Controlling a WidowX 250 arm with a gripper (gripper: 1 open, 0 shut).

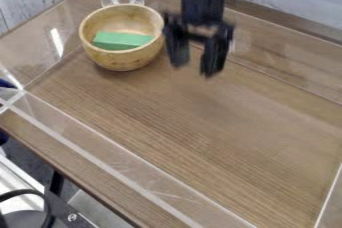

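Note:
A blurred dark robot arm hangs from the top middle, its gripper (201, 47) beside a tan round bowl (120, 52) at the upper left. A green block (124, 40) lies in the bowl. Despite the motion blur, the fingers are visibly open.
The wooden table (187, 152) is clear across the middle, front and right. A black cable (40, 207) lies at the bottom left edge.

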